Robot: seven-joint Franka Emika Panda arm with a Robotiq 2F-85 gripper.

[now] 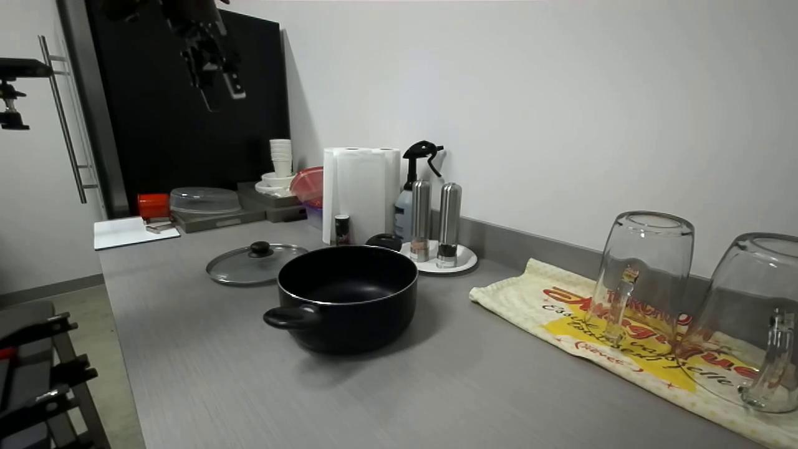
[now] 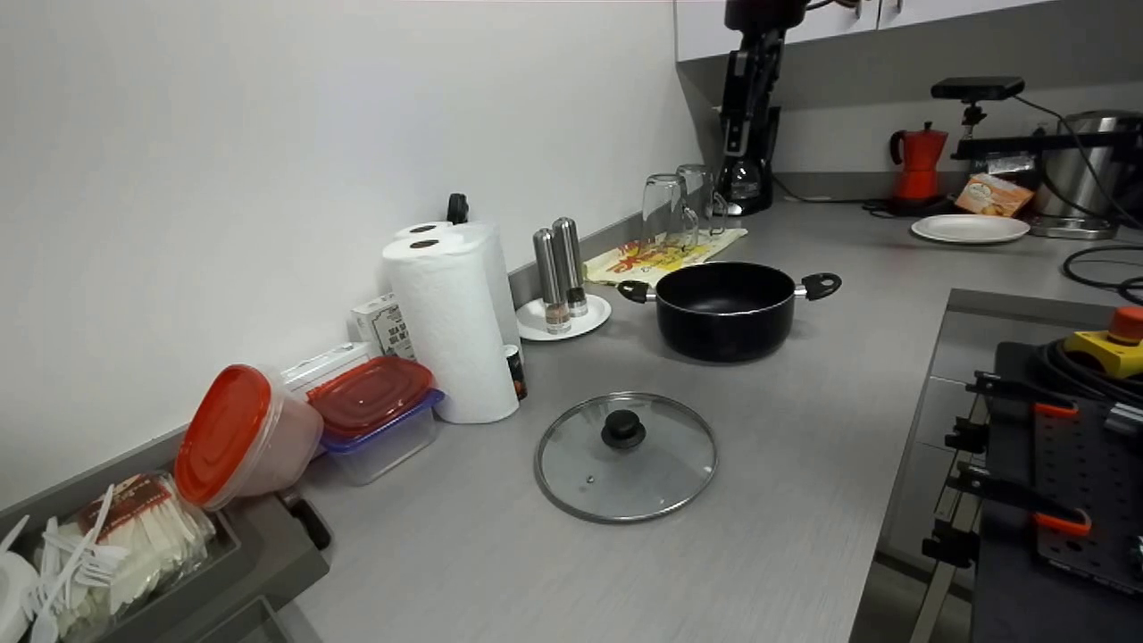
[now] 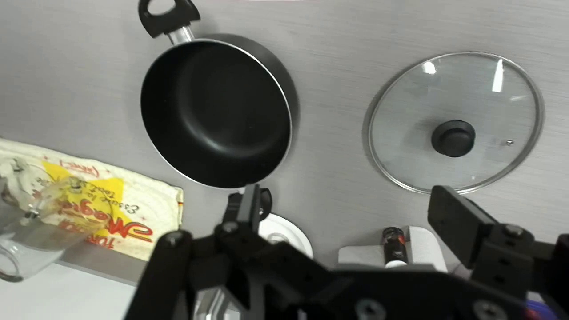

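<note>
My gripper is open, its two fingers wide apart with nothing between them. It hangs high above the counter, and exterior view 1 shows it at the top left against a black panel. An empty black pot [image 2: 724, 313] with two handles stands uncovered on the counter. Beside it, flat on the counter and apart from the pot, lies a round glass lid [image 2: 627, 471] with a black knob [image 3: 453, 138]. In the wrist view the pot [image 3: 216, 114] is at upper left and the lid to the right, both beyond my fingertips.
Along the wall stand paper towel rolls [image 2: 450, 332], two steel mills on a white plate [image 1: 465, 262], and upturned glass jugs [image 1: 644, 262] on a yellow-printed cloth [image 1: 538, 299]. Plastic containers [image 2: 380, 413] sit at the far end. The front strip of counter is clear.
</note>
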